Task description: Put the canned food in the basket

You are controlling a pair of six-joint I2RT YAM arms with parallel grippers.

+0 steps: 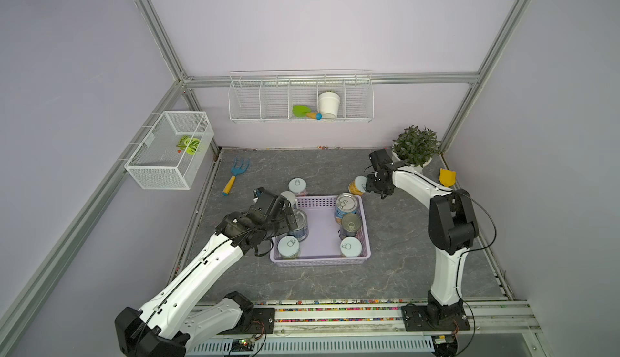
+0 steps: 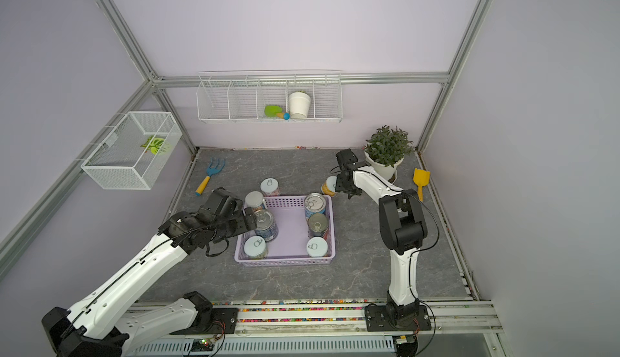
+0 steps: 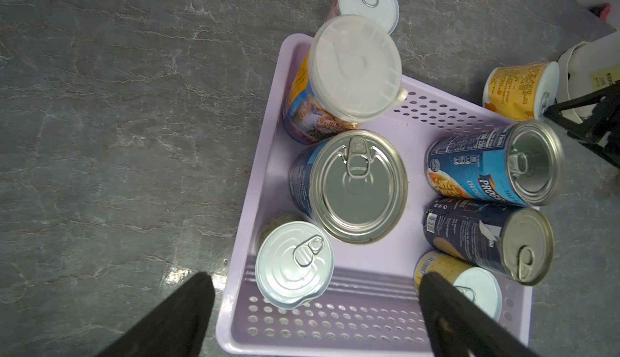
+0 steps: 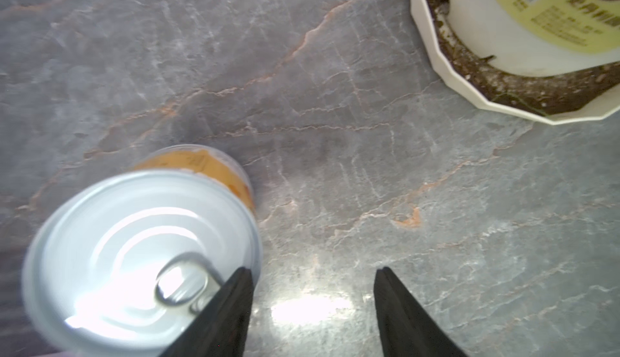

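Note:
The purple basket (image 1: 316,257) holds several cans, including a blue soup can (image 3: 474,169) and a lidded can (image 3: 352,66). My left gripper hangs open over it. A pink-labelled can (image 3: 365,1) stands behind the basket. Outside the back right corner, an orange-labelled can (image 3: 516,92) is tilted, lid toward my right gripper. In the right wrist view that gripper's left finger is at the can's rim, and bare tabletop shows between the fingertips; whether it grips is unclear.
A potted plant (image 1: 415,142) stands at the back right, near a yellow shovel (image 2: 421,177). A blue fork (image 1: 237,169) lies at the left. Wire baskets (image 1: 271,98) hang on the walls. The table right of the basket is mostly clear.

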